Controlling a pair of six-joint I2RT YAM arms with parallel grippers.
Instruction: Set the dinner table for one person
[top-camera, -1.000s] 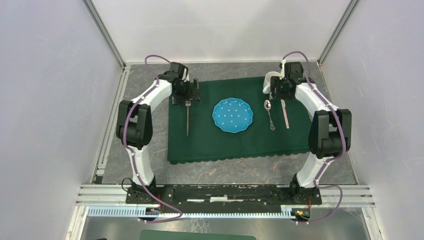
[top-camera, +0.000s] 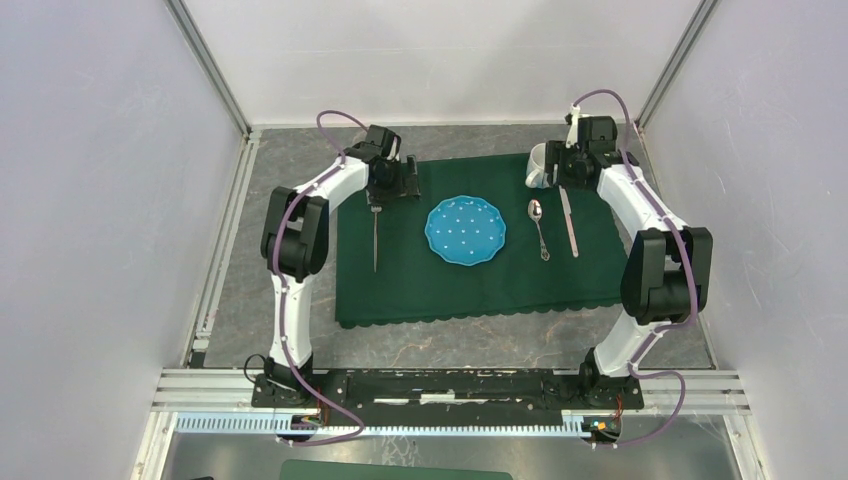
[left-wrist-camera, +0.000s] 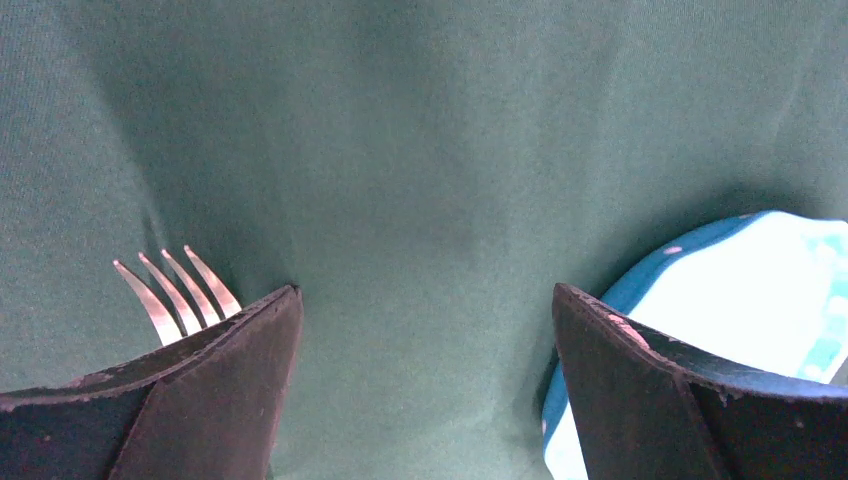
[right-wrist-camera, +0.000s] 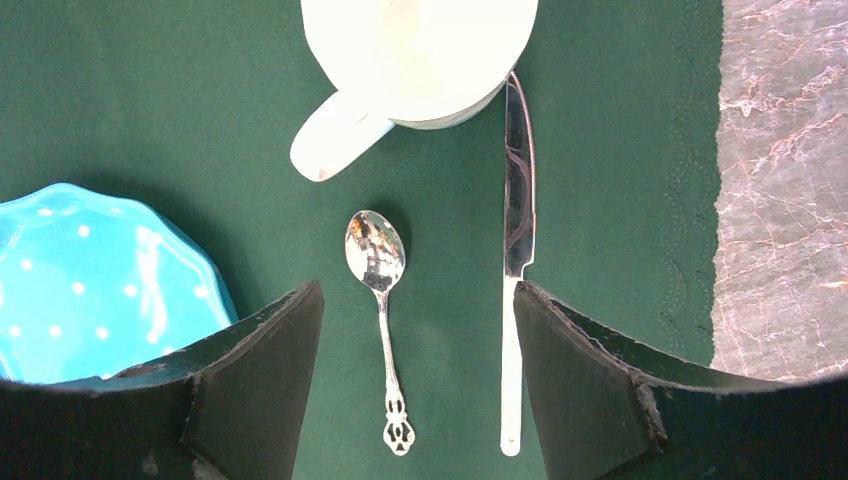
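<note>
On the green placemat (top-camera: 430, 300) lies a blue plate (top-camera: 465, 231) with white dots. The fork (top-camera: 376, 240) is left of it, tines up in the top view. To its right are the spoon (top-camera: 538, 230) and, farther right, the knife (top-camera: 570, 225). A white mug (top-camera: 536, 166) stands at the back right, its handle (right-wrist-camera: 335, 140) toward the spoon, its base by the knife's tip. My left gripper is open above the mat beyond the fork, holding nothing. Above the spoon and knife area, near the mug, my right gripper is open and empty.
Bare grey marbled table (top-camera: 275, 220) borders the mat. White walls (top-camera: 430, 65) enclose the back and sides. The mat's front part and the strip between fork and plate are clear.
My left gripper has moved right, from above the fork's tines toward the plate side. The right gripper has shifted slightly backward. Plate, mug and cutlery have stayed in place.
</note>
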